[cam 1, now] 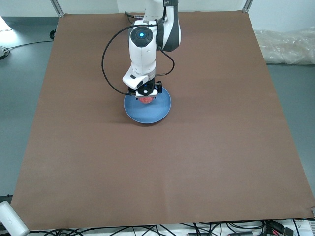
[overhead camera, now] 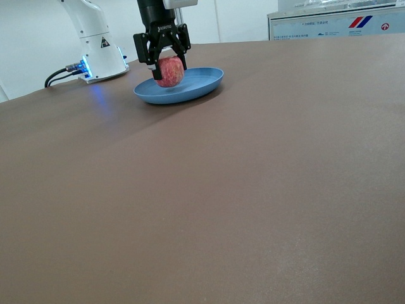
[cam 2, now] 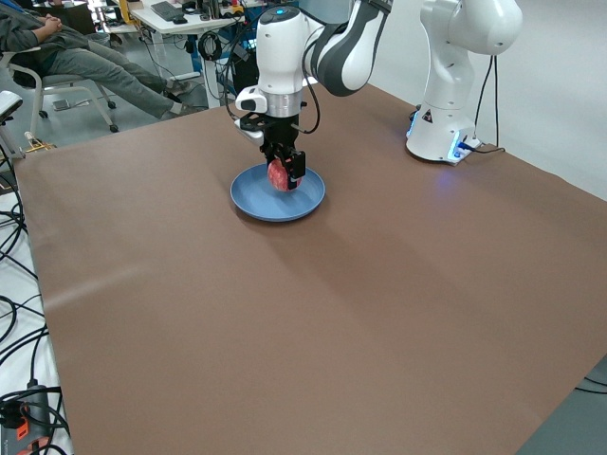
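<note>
My gripper [overhead camera: 169, 66] holds a red apple [overhead camera: 170, 78] between its black fingers, low over a blue plate [overhead camera: 202, 85] in the top view. In the left view the apple [cam 1: 146, 100] is mostly hidden under the wrist, with the plate [cam 1: 147, 115] around it. In the right view the apple [cam 2: 278, 174] shows between the fingers above the plate [cam 2: 253, 201]; whether it rests on the plate I cannot tell.
The brown table [cam 1: 162, 172] is otherwise clear. My white arm base [cam 2: 436, 133] stands at the table's edge in the right view. Cables and a person lie beyond the table.
</note>
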